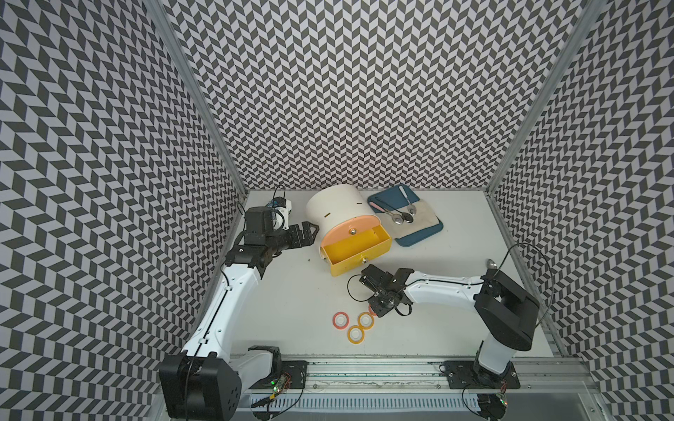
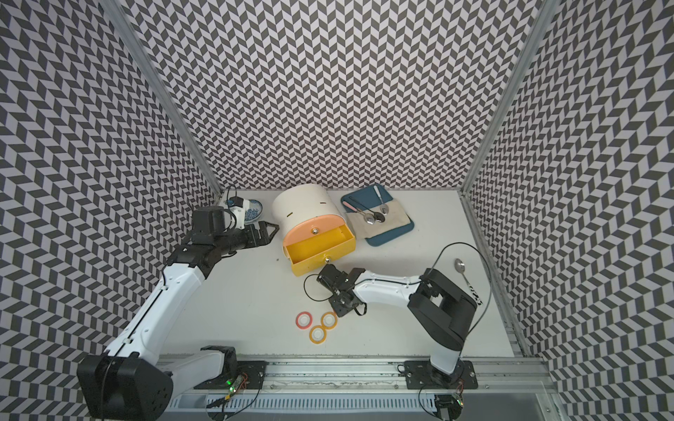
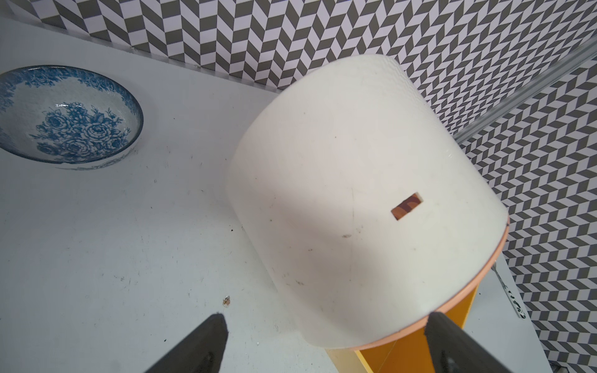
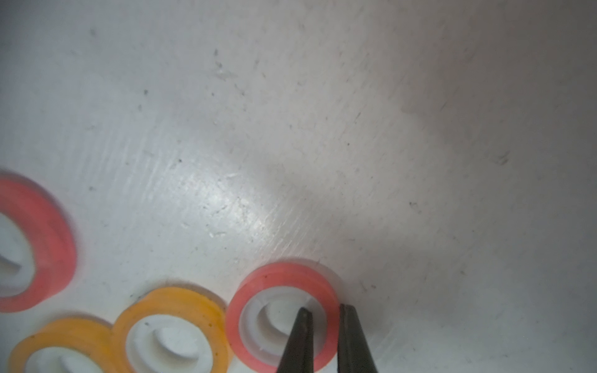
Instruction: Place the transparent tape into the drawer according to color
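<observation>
In the right wrist view, my right gripper is shut on the wall of a red tape roll (image 4: 283, 283), one finger inside the ring and one outside. The roll looks flat on the table. Against its left side lies a yellow tape roll (image 4: 171, 298), with a second yellow roll (image 4: 65, 332) beside that. Another red roll (image 4: 46, 248) sits apart at the left edge. Behind them, the yellow lower drawer (image 1: 349, 265) is pulled out and looks empty; the orange upper drawer (image 1: 337, 233) is closed. My left gripper (image 1: 313, 233) hangs open and empty beside the white cabinet (image 1: 335, 203).
A blue-and-cream cloth (image 1: 421, 226) with several utensils lies behind right of the cabinet. A blue-patterned bowl (image 3: 80, 124) stands at the back left. One spoon (image 2: 460, 266) is at the far right. Table between tapes and left arm is clear.
</observation>
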